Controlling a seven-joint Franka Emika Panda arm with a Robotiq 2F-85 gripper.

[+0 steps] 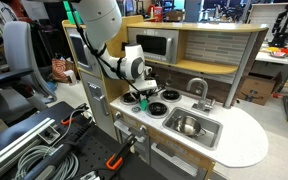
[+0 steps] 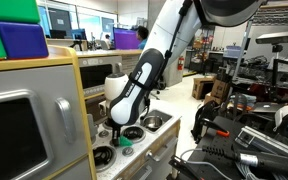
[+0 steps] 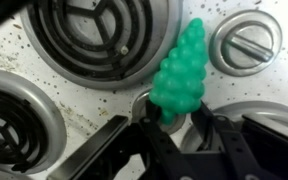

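A bumpy green toy-like object reaches from between my gripper's fingertips toward the upper right in the wrist view. It lies over the white stovetop, beside a coil burner and a round knob. My fingers come in from the bottom edge, one on each side of its near end. Whether both touch it cannot be made out. From outside, the green object shows small at the stove's front, under my white arm; the second exterior view has the green object there too.
Several coil burners cover the stovetop, including a burner to the right of the green object. Farther right are a sink and faucet. A shelf with a microwave stands behind. White counter at right is clear.
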